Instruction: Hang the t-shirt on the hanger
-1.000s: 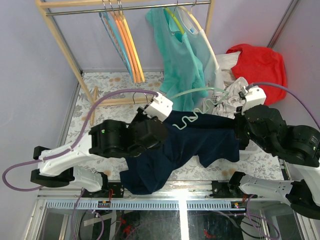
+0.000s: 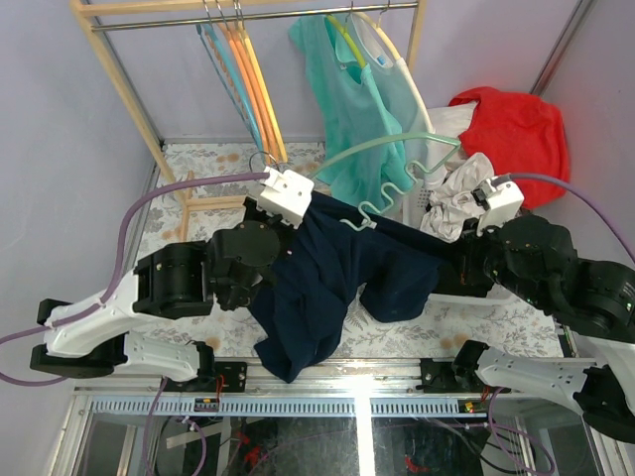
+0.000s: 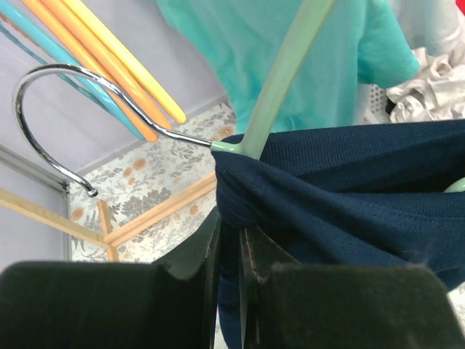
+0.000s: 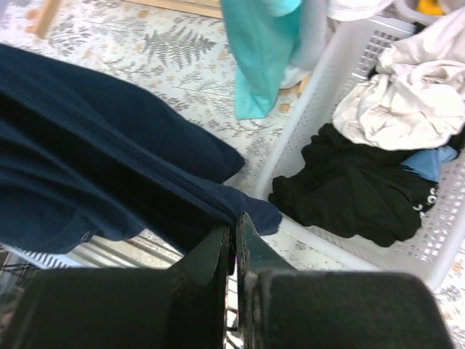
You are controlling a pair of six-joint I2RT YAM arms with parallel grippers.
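Note:
A navy t-shirt (image 2: 342,263) is stretched between my two grippers over the front of the table. My left gripper is shut on the shirt near its collar. There the pale green hanger (image 3: 287,73) passes into the cloth, its metal hook (image 3: 43,73) sticking out to the left. Seen from above, one arm of the hanger (image 2: 382,146) arches over the shirt and its wavy clip part lies across the fabric. At the right end, the shirt's edge (image 4: 182,174) runs into my right gripper, which is shut on it.
Behind is a wooden rack (image 2: 129,89) with several empty hangers and a teal shirt (image 2: 347,119) on its rail. A white basket (image 4: 312,138) of clothes stands at the right, with a red garment (image 2: 516,144) beyond it.
My left gripper has moved up and slightly toward the back, with the shirt and hanger shifting along. The right gripper has moved slightly, staying at the right end of the shirt.

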